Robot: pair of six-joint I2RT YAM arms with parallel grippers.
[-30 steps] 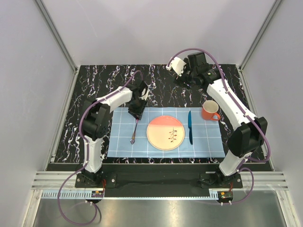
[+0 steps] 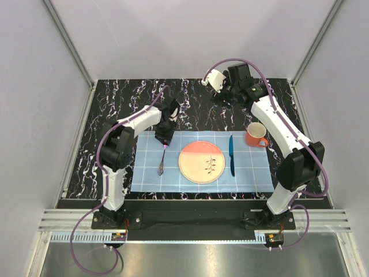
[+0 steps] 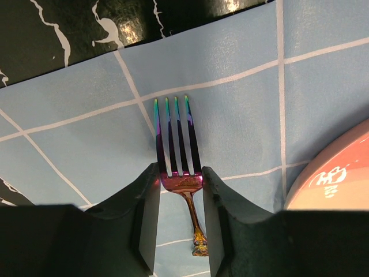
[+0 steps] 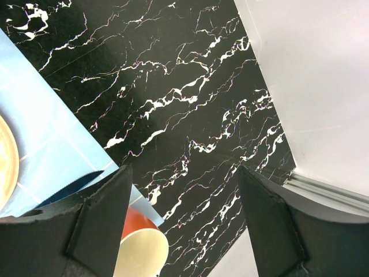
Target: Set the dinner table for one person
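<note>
A fork with iridescent purple-green tines [image 3: 176, 138] has its neck between the fingers of my left gripper, which is shut on it. In the top view this gripper [image 2: 165, 140] is over the mat's back left part, the fork's shaft [image 2: 163, 159] running toward the front, left of the plate [image 2: 193, 168]. Whether the fork touches the mat I cannot tell. A dark blue knife [image 2: 232, 157] lies right of the plate, and an orange mug [image 2: 252, 140] stands at the mat's back right. My right gripper is open and empty, above the back of the table.
A light blue checked mat [image 2: 253, 173] lies under the setting. Bare black marble tabletop [image 2: 193, 107] is free behind it, between the two arms. Grey walls [image 2: 40, 109] enclose the table at the back and sides.
The fork and my left gripper have shifted very slightly to the left. The plate, knife, mug and right arm look unmoved.
</note>
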